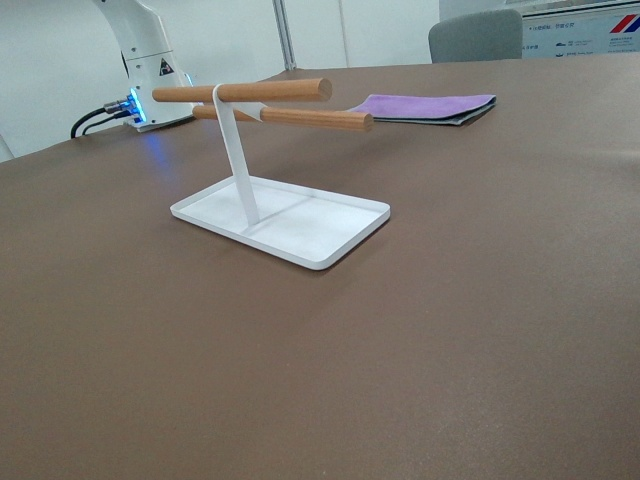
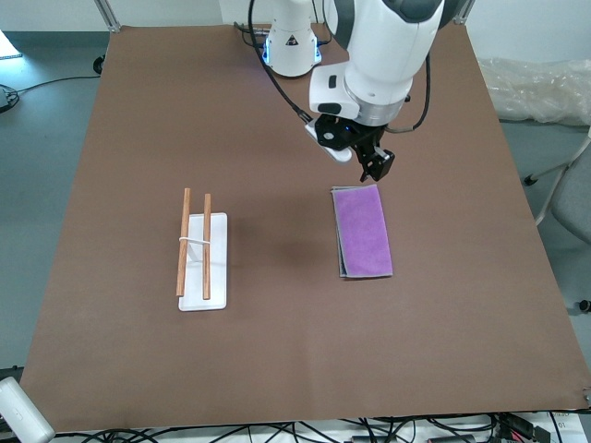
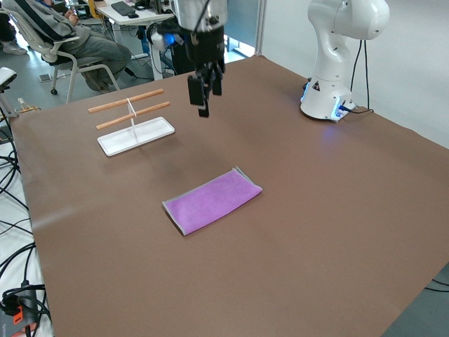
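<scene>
My black gripper (image 2: 377,166) hangs in the air above the brown table in the left view, a little above and behind a folded purple cloth (image 2: 363,231) with a grey underside. In the right view the gripper (image 3: 205,98) points down; whether its fingers are apart is unclear. A white tray rack with two wooden bars (image 2: 207,263) stands to the left of the cloth, apart from it. The cloth (image 1: 425,103) lies flat behind the rack in the top view, where the gripper is not seen.
The brown table (image 2: 305,360) is clear around both objects. The arm's white base (image 3: 326,102) stands at the table's edge. A grey chair (image 2: 577,194) is beside the table, and cables run along the near edge.
</scene>
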